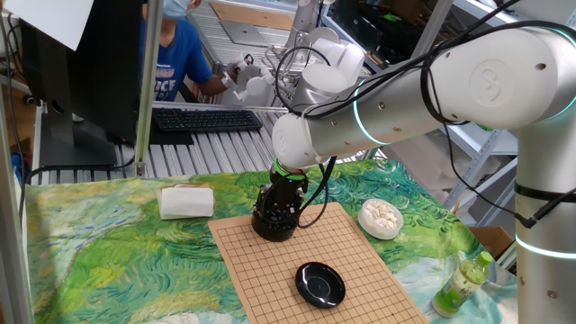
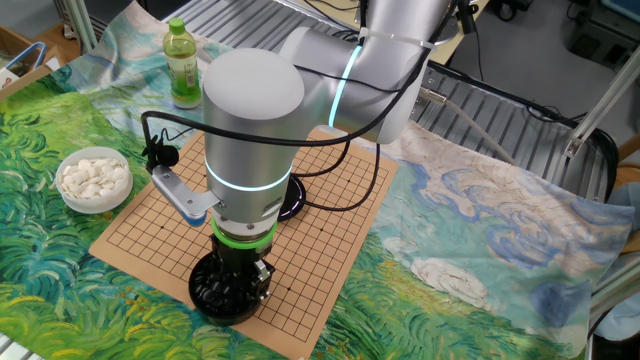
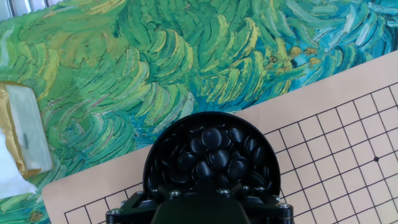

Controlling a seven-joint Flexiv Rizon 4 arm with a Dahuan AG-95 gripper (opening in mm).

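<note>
A round black bowl [image 3: 161, 140] filled with black stones [image 3: 217, 158] stands at one edge of the wooden grid board [image 3: 348, 149]. Directly over the bowl, pointing down, is my black gripper. Its linkages span the near part of the bowl in the wrist view, but the fingertips are hidden, so whether the fingers stand open or shut does not show. Both exterior views show the gripper reaching right down to the bowl [image 1: 274, 231]. A shiny black dish or lid [image 1: 320, 285] lies on the board, apart from the gripper.
A bowl of white stones [image 1: 381, 219] and a green-capped bottle [image 1: 463, 285] stand beside the board. On the painted cloth lies a white packet [image 1: 186, 202]. A cable [image 2: 300, 140] loops round the arm. Much of the grid is bare, and a person sits behind the table.
</note>
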